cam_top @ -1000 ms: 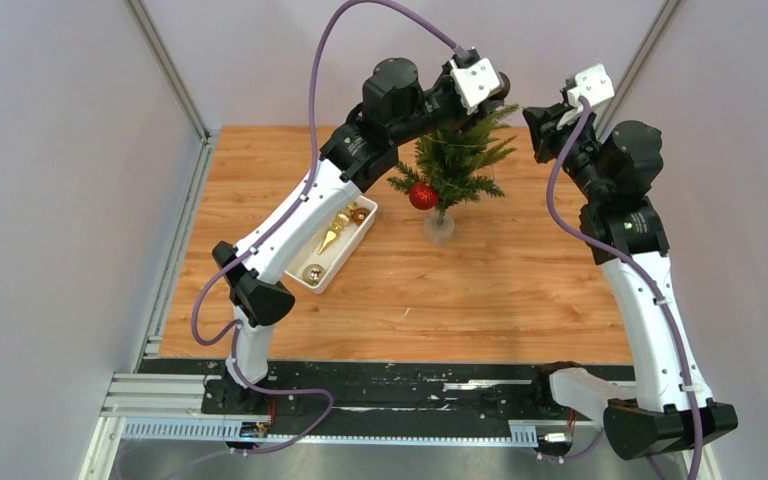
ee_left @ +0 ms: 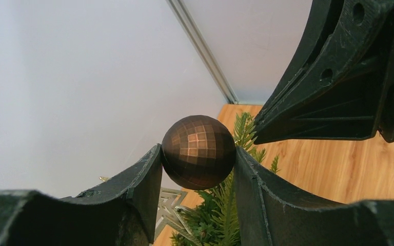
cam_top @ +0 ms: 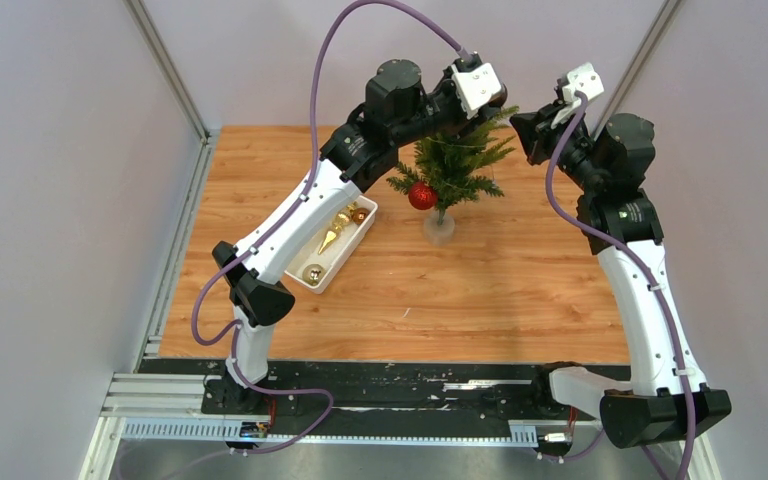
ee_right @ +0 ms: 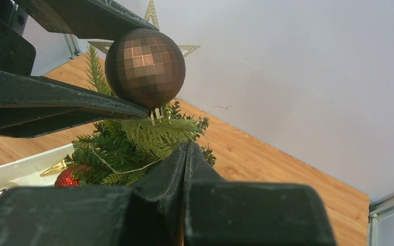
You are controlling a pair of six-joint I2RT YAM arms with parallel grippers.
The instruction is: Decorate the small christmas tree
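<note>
The small green tree [cam_top: 452, 170] stands at the back middle of the table, with a red ball [cam_top: 422, 196] on its left side. A gold star [ee_right: 152, 14] shows behind the tree in the right wrist view. Over the tree, my left gripper is shut on a faceted brown ball [ee_left: 195, 136], one finger on each side of it. My right gripper is shut, its fingertips together with nothing seen between them. It points at the tree from the right, near a green branch [ee_right: 159, 134] under the brown ball.
A white tray [cam_top: 336, 278] left of the tree holds several gold and brown ornaments, among them a gold cone [cam_top: 329, 241]. Bare table [cam_top: 460, 310] lies in front of the tree. Walls close in the sides and back.
My right arm has shifted slightly left, towards the tree. The left gripper keeps the brown ball and is nearly still, the ball now a little lower in the top view.
</note>
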